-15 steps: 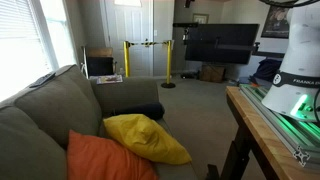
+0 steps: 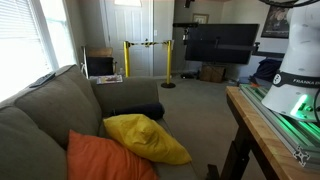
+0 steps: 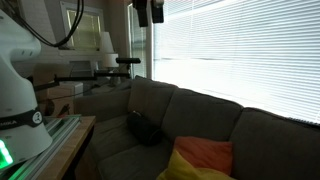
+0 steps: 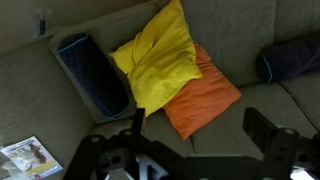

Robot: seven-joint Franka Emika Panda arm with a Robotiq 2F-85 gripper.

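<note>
High over the couch, my gripper is open, its black fingers wide apart at the lower part of the wrist view. Nothing lies between them. In exterior view 2 the gripper [image 3: 149,12] hangs at the top edge, well clear of the cushions. A yellow pillow [image 4: 162,62] partly overlaps an orange pillow [image 4: 203,95] on the grey couch; both also show in exterior view 1, orange in front of yellow. A dark navy bolster [image 4: 94,73] lies left of the yellow one, and a second dark bolster [image 4: 290,60] is at the right.
A wooden table [image 2: 262,128] carries the arm's base [image 2: 298,85] beside the couch [image 2: 50,115]. Printed paper [image 4: 30,157] shows at the lower left of the wrist view. Behind the couch are window blinds [image 3: 230,50]. Open carpet [image 2: 190,115] lies between couch and table.
</note>
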